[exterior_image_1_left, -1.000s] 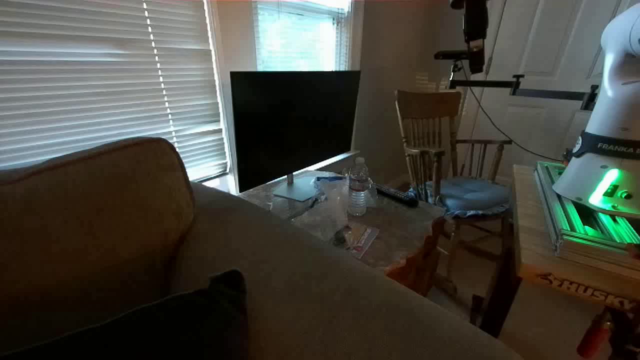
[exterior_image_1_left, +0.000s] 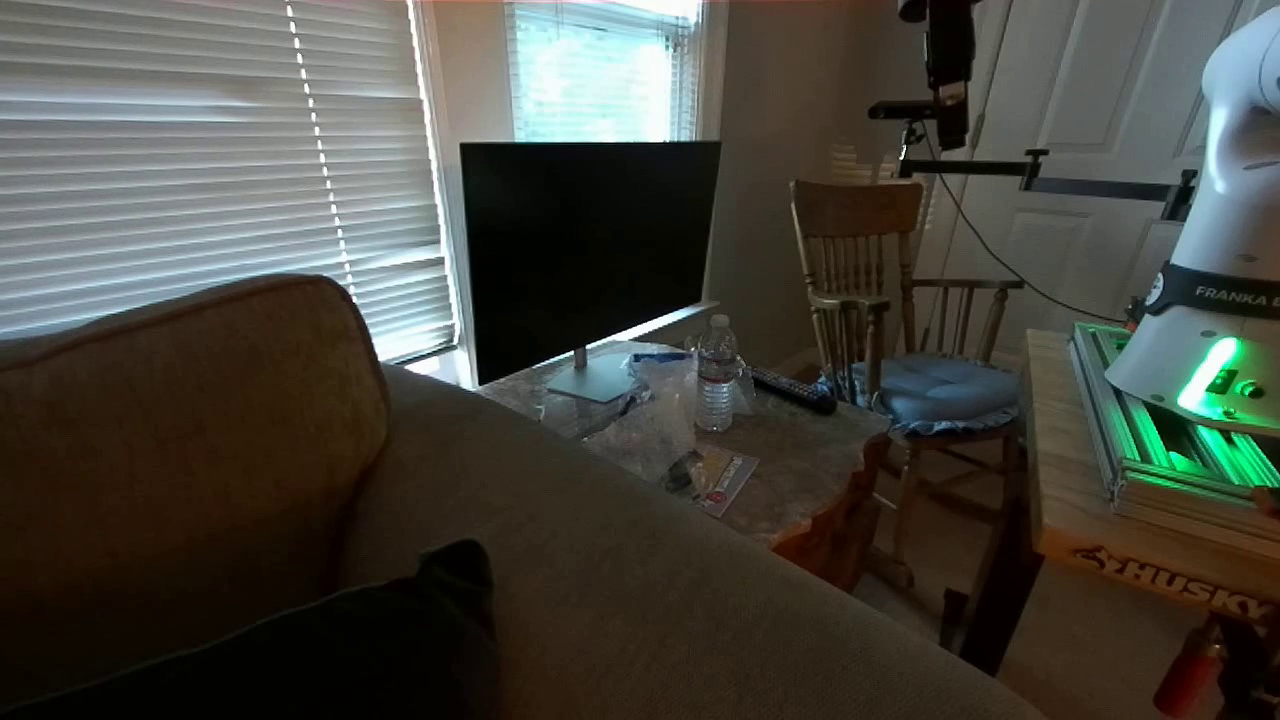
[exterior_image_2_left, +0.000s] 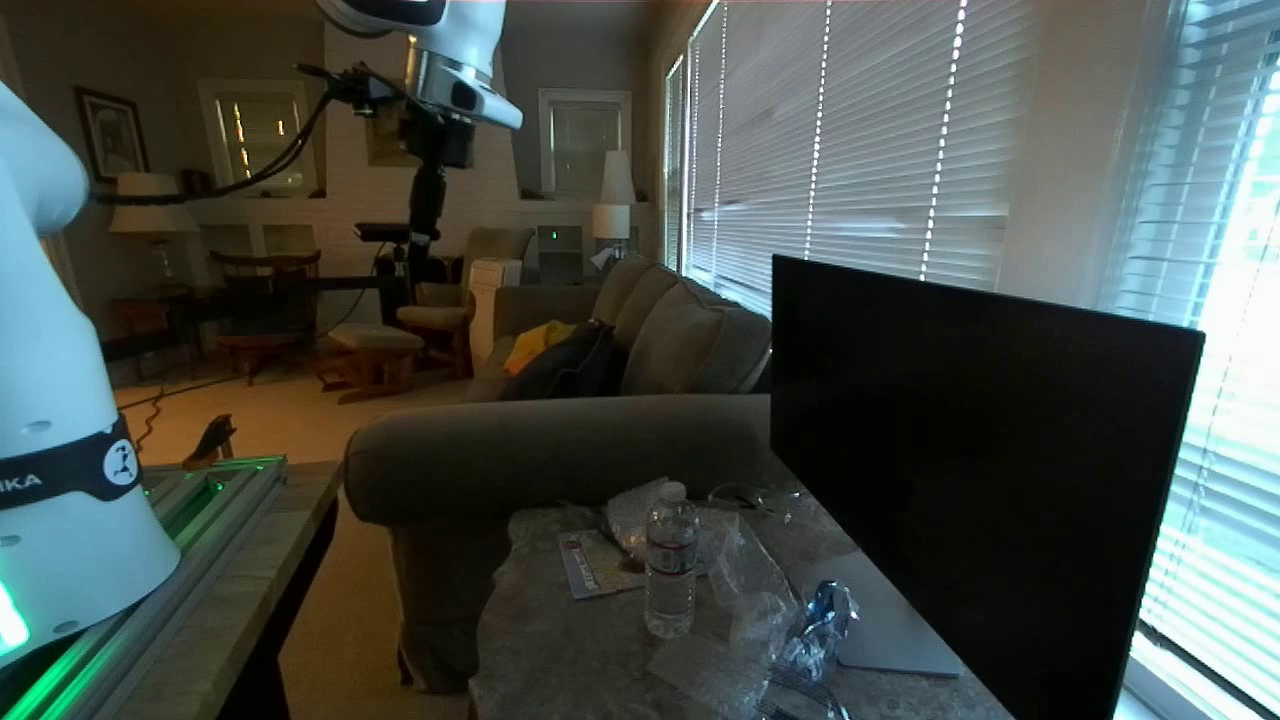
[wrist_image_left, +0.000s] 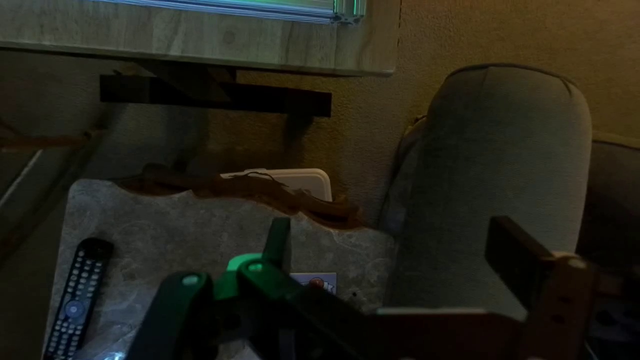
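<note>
High above the stone-topped side table (wrist_image_left: 180, 222), my gripper stands open, its two dark fingers spread wide with nothing between them. On that table a clear water bottle (exterior_image_2_left: 671, 570) is upright, with crumpled clear plastic wrap (exterior_image_2_left: 750, 588) beside it. A small printed packet (exterior_image_1_left: 723, 478) lies flat near the bottle; in the wrist view most of it is hidden behind the gripper. The black remote control (wrist_image_left: 78, 300) rests toward one edge of the tabletop. The bottle is not discernible in the wrist view.
A black monitor (exterior_image_1_left: 588, 252) stands on the table by the window. The couch arm (exterior_image_2_left: 540, 456) borders the table on one side. A wooden chair (exterior_image_1_left: 858, 210) and the robot's workbench (exterior_image_1_left: 1056, 432) are close by. Open air surrounds the gripper.
Nearly everything is as it was a second ago. The arm and gripper hold the same place, and the table objects have not visibly moved.
</note>
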